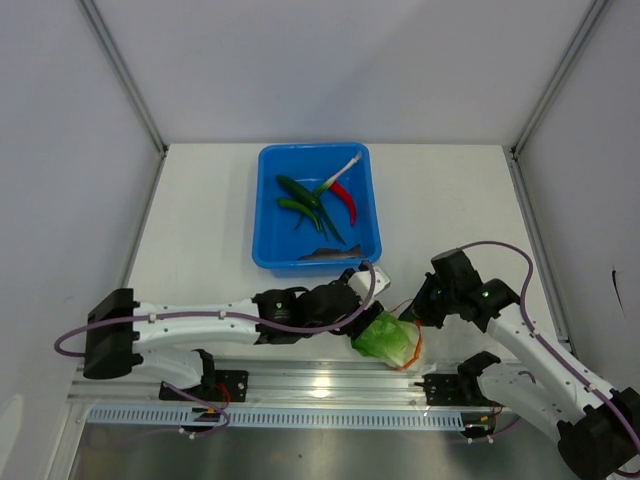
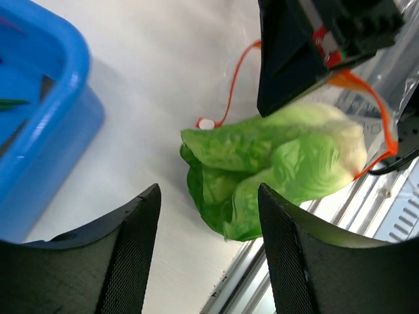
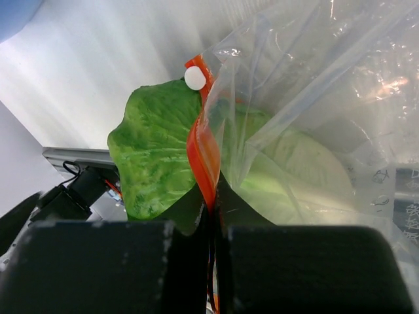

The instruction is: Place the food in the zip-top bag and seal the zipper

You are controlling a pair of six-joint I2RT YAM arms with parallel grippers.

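Note:
A green lettuce leaf (image 1: 388, 340) lies across the mouth of the clear zip bag (image 3: 353, 85). Its pale stem end is inside the plastic, while the leafy part (image 3: 154, 147) sticks out past the orange zipper edge (image 3: 204, 154). My right gripper is shut on that edge, with a white slider knob (image 3: 195, 78) beyond it. In the left wrist view, my left gripper stands open, its fingers empty and the lettuce (image 2: 262, 170) just beyond them. From above, the left gripper (image 1: 378, 312) hovers at the leaf's upper left.
A blue bin (image 1: 263, 215) behind the arms holds a cucumber (image 1: 297, 191), a red chili (image 1: 345, 201), a green pepper (image 1: 297, 207), a spring onion (image 1: 340, 172) and a dark fish-like item (image 1: 335, 254). White table is free either side of it.

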